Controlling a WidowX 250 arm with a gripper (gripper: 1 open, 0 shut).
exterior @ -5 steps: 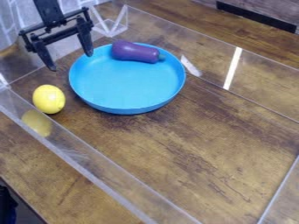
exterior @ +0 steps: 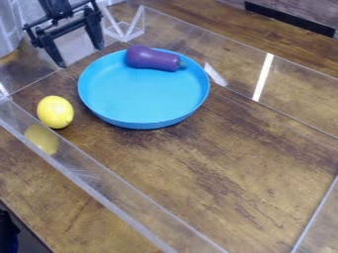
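My black gripper (exterior: 71, 48) is at the top left, above and behind the blue plate, its two fingers spread apart and nothing visible between them. The blue plate (exterior: 142, 104) sits on the wooden surface. A purple eggplant (exterior: 153, 59) lies on its back part. A yellow egg-shaped object (exterior: 55, 112) stands off the plate, to its left and a little toward the front.
Clear plastic walls run along the left and back of the work area and at the right edge. The wooden surface (exterior: 231, 183) is bare to the right of the plate and in front of it.
The gripper has moved up and slightly left, away from the plate, over the last second. The plate, eggplant and yellow object look unmoved.
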